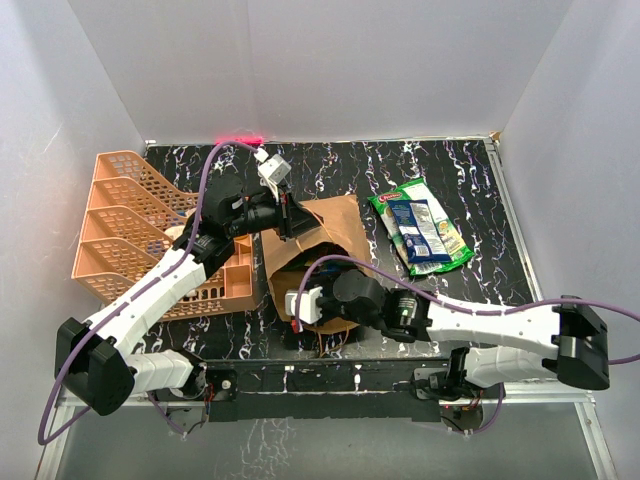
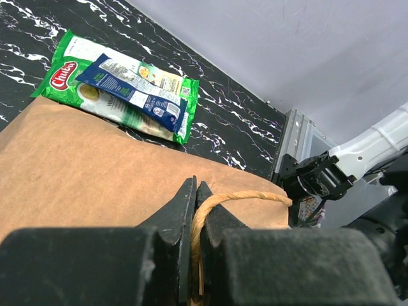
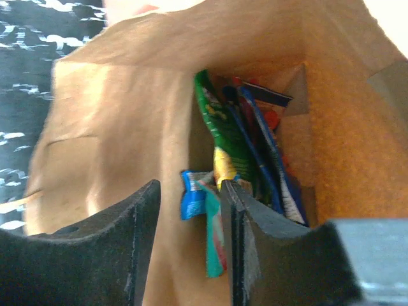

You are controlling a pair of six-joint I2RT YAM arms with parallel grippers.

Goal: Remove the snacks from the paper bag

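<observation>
The brown paper bag (image 1: pixel 330 215) lies mid-table, its opening toward the front. My left gripper is shut on the bag's twisted paper handle (image 2: pixel 245 196) at its upper edge. My right gripper is at the bag's mouth, fingers apart, facing into it. In the right wrist view several snack packets are inside: a green one (image 3: pixel 213 115), dark blue ones (image 3: pixel 271 166) and a small light-blue one (image 3: pixel 191 197). Outside, a green snack bag (image 1: pixel 450 240) lies at right with a blue packet (image 1: pixel 415 230) on it.
An orange plastic basket (image 1: pixel 110 215) stands at the left. Grey walls enclose the black marble-patterned table (image 1: pixel 340 160) at the back and sides. Some bare table shows at the back and far right.
</observation>
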